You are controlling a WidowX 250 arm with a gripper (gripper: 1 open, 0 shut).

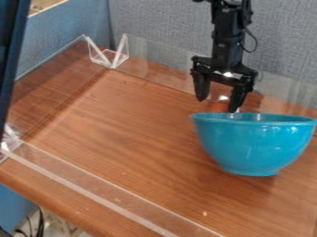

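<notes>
A large teal bowl (254, 146) sits on the right part of the wooden table. Behind it, my black gripper (221, 95) hangs with its fingers apart and low, just beyond the bowl's back rim. A small orange-and-white object shows between or behind the fingers, partly hidden; I cannot tell whether they touch it.
Clear plastic guards run along the back and left edges, with a white bracket (107, 56) at the back left corner. The left and middle of the table are clear. A dark post stands at the far left.
</notes>
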